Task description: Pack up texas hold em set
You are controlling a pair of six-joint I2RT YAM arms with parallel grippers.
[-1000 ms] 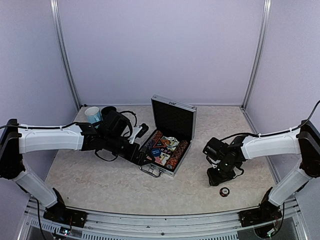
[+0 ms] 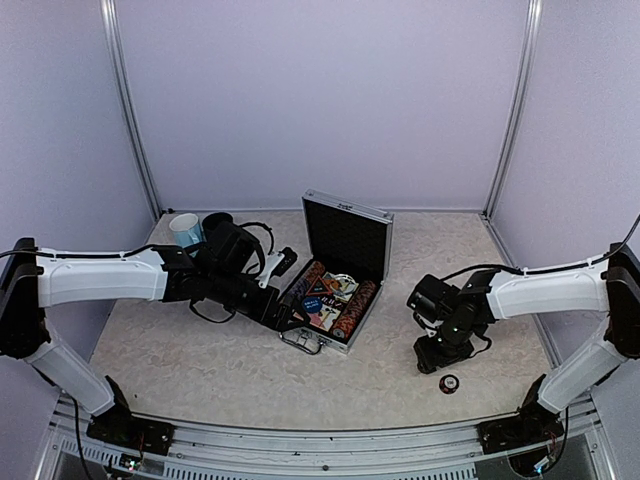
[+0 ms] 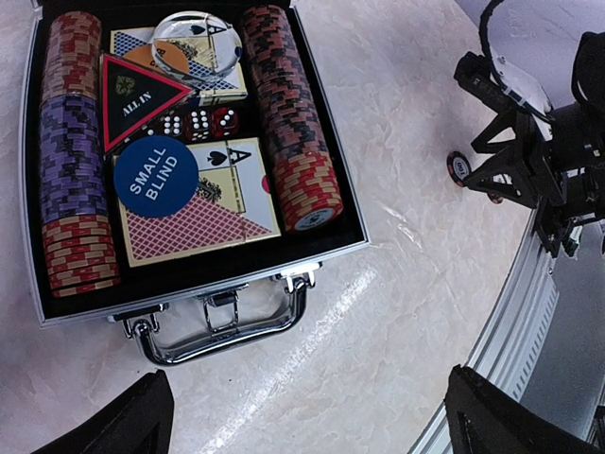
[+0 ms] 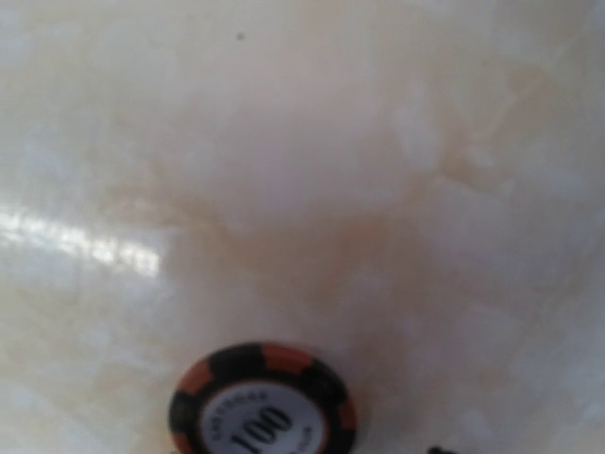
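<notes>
The open poker case [image 2: 333, 315] stands mid-table with its lid raised. In the left wrist view it holds rows of chips [image 3: 74, 156], card decks [image 3: 156, 241], dice [image 3: 198, 125], the blue SMALL BLIND disc [image 3: 156, 177], the ALL IN triangle [image 3: 135, 97] and a clear disc [image 3: 196, 47]. My left gripper is open and empty by the case handle [image 3: 232, 339]. At right, my right gripper [image 2: 430, 362] is low over the table, its fingers [image 3: 493, 187] apart at a chip [image 3: 458, 167] lying flat. The right wrist view shows a black-and-orange 100 chip [image 4: 263, 416].
Another chip [image 2: 449, 384] lies just in front of the right gripper. A light blue cup [image 2: 186, 230] and a black cup [image 2: 216, 222] stand at the back left. The table between case and right arm is clear.
The right gripper has shifted only very slightly. The left arm, the case and the chip in front of the right gripper have not moved.
</notes>
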